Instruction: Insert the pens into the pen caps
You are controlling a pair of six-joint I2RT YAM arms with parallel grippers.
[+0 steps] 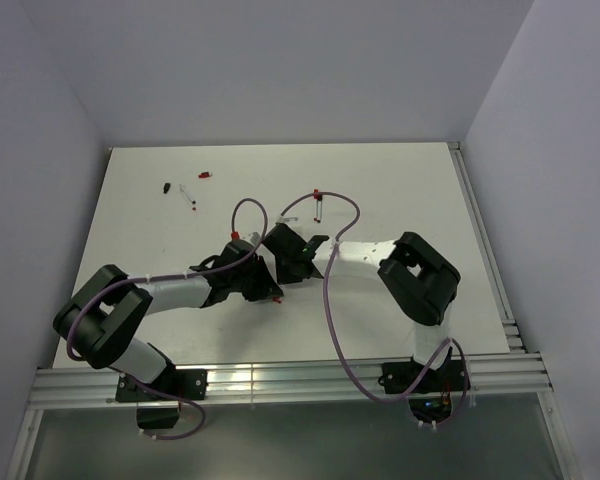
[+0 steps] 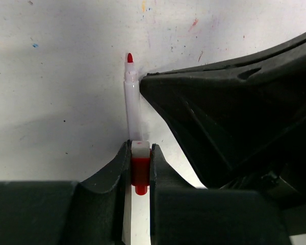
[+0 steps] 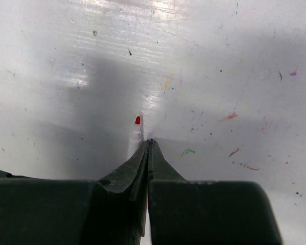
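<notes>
In the left wrist view, my left gripper is shut on a red cap (image 2: 141, 171) with a whitish end. Just beyond that end, a white marker pen (image 2: 133, 109) with a red tip lies on the table, roughly in line with the cap; whether the two touch cannot be told. My right gripper is shut, nothing between its fingers. The pen (image 3: 135, 139) lies outside them, along their left side in the right wrist view. From above, both grippers (image 1: 270, 290) (image 1: 292, 278) nearly meet, and the red tip (image 1: 278, 299) shows near the left one.
At the back left lie a red cap (image 1: 205, 175), a black cap (image 1: 167, 187) and a thin white pen (image 1: 188, 197). Another pen (image 1: 319, 210), with red and black pieces at its far end, lies behind the right arm. The table's right side (image 1: 420, 180) is clear.
</notes>
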